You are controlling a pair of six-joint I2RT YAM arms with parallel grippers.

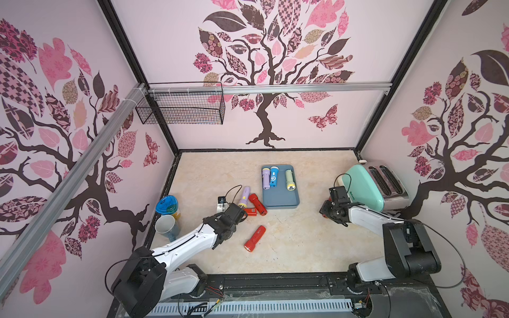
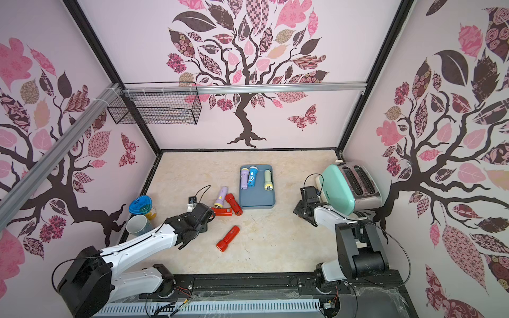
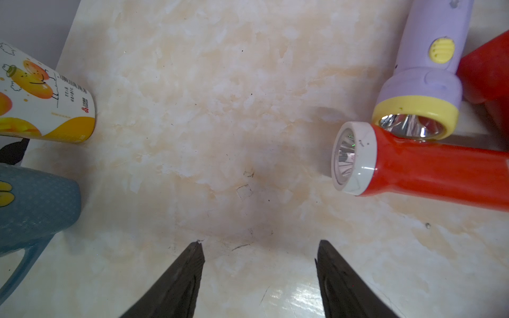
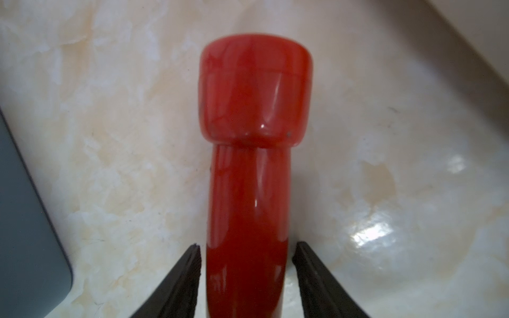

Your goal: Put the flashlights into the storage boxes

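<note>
In the right wrist view a red flashlight (image 4: pixel 249 185) lies between the fingers of my right gripper, which is part open; a narrow gap shows at the left finger. My left gripper is open above bare table, left of a red flashlight with a white rim (image 3: pixel 434 169) and a purple one (image 3: pixel 424 79). The blue-grey tray (image 1: pixel 281 199) holds a purple flashlight (image 1: pixel 266 179), a blue one (image 1: pixel 273 176) and a pale green one (image 1: pixel 290 180). Two more red flashlights, one by the tray (image 1: pixel 257 204) and one nearer the front (image 1: pixel 255 238), lie on the table.
A mint and steel toaster (image 1: pixel 379 185) stands close behind the right arm. At the left edge are a grey-blue mug (image 1: pixel 167 226) and a blue-topped patterned container (image 1: pixel 166 204). Free table lies between the tray and the right gripper. A wire basket (image 1: pixel 185 108) hangs high at the back.
</note>
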